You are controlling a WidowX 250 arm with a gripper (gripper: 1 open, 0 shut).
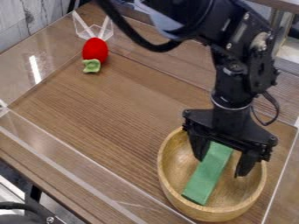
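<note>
My black gripper (222, 140) hangs over a round wooden bowl (228, 208) at the lower right, its fingers spread apart and reaching down inside the rim. A green rectangular block (207, 173) lies in the bowl between and below the fingers, its upper end partly under the gripper. Whether the fingers touch the block I cannot tell.
A red object (96, 51) with a small green piece stands at the back left, beside a white item. The wooden table (82, 114) is clear across its middle and left.
</note>
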